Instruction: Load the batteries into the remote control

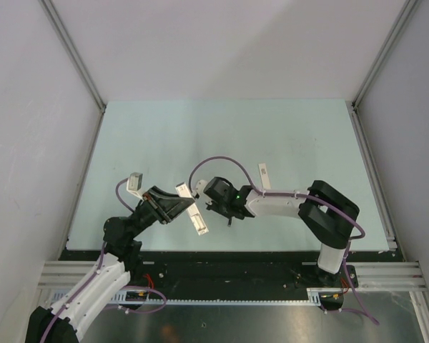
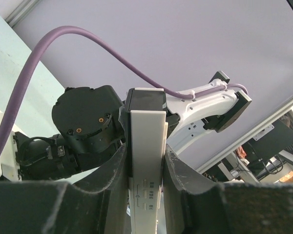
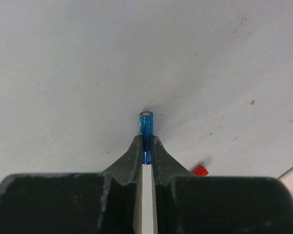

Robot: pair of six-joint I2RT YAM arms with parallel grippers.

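My left gripper (image 1: 185, 201) is shut on the white remote control (image 2: 145, 195), held upright in the left wrist view and angled in the top view, its buttons toward the bottom. My right gripper is shut on a blue battery (image 3: 146, 123) low over the pale table, to the right of the left gripper in the top view. Whether the battery touches the surface I cannot tell. A small red object (image 3: 200, 170), partly hidden by the right gripper, lies just beside it.
A pale flat piece (image 1: 264, 174) lies on the table behind the right arm. The back of the table (image 1: 200, 128) is clear. Purple cables loop over both arms.
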